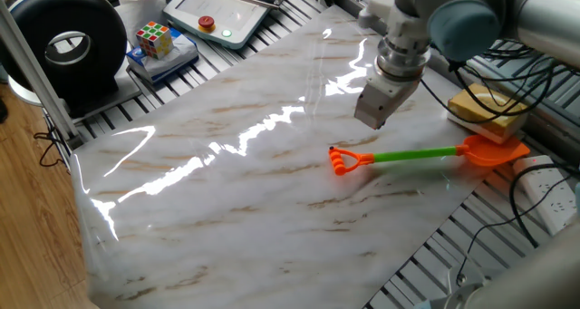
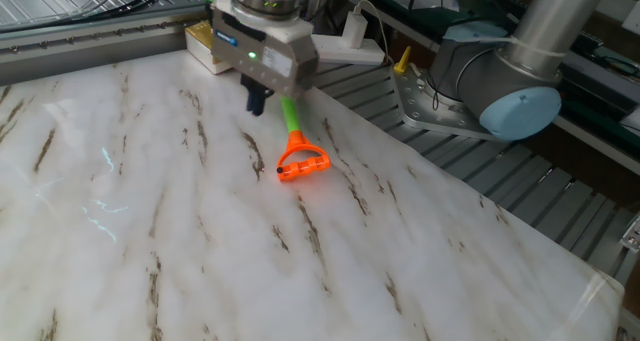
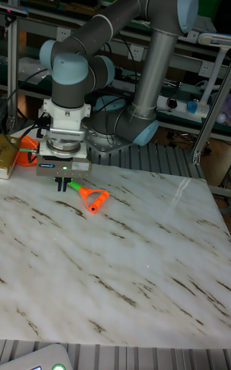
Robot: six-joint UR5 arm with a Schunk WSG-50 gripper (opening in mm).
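A toy shovel lies on the marble-patterned table, with an orange D-shaped handle [image 1: 343, 160], a green shaft [image 1: 412, 154] and an orange blade [image 1: 492, 151] at the table's right edge. My gripper [image 3: 63, 187] hangs above the table near the shovel, apart from its handle. Its two dark fingers point down close together; whether they count as open or shut is not clear, and nothing shows between them. In exterior view 2 the gripper [image 2: 257, 103] covers part of the shaft, leaving the orange handle [image 2: 303, 167] in plain sight.
A yellow-topped box [image 1: 488, 110] stands beside the shovel blade. A white power strip [image 1: 547, 193] lies beyond the table's edge. Off the far left edge are a Rubik's cube [image 1: 154, 39], a paper roll [image 1: 140, 1] and a black ring-shaped object [image 1: 63, 46]. Most of the tabletop is bare.
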